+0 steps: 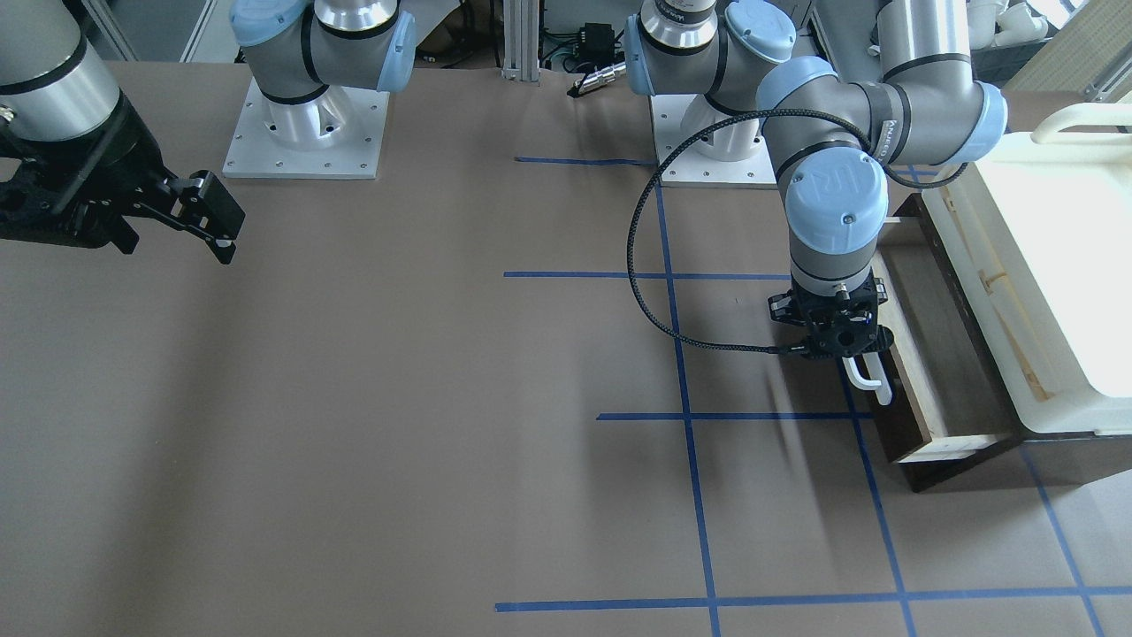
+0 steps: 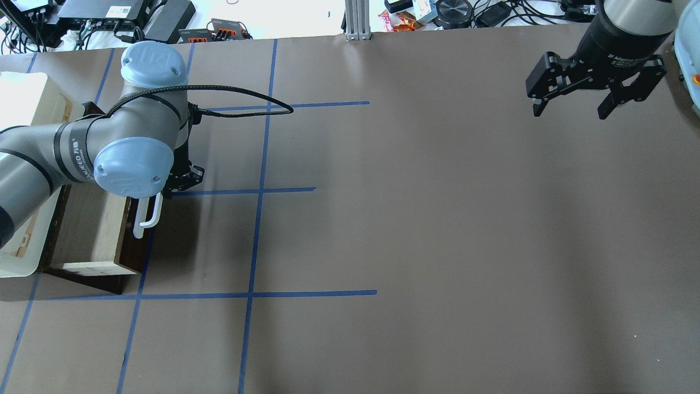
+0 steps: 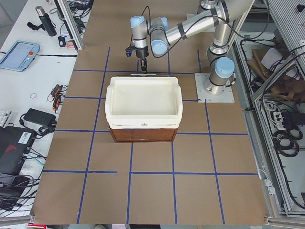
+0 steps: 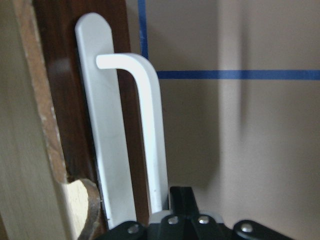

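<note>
A small wooden cabinet carrying a white tray (image 1: 1061,255) has its drawer (image 1: 941,350) partly out, apparently empty. The drawer's dark front bears a white handle (image 4: 152,135), also visible in the top view (image 2: 140,220). My gripper is at the handle's far part, low against the drawer front; its fingertips look close together. In the front view the gripper body (image 1: 833,324) hides part of the handle.
Another arm's black gripper (image 2: 597,85) hangs over the far side of the table. Other arm bases stand at the back. The taped floor (image 1: 446,425) beside the drawer is clear.
</note>
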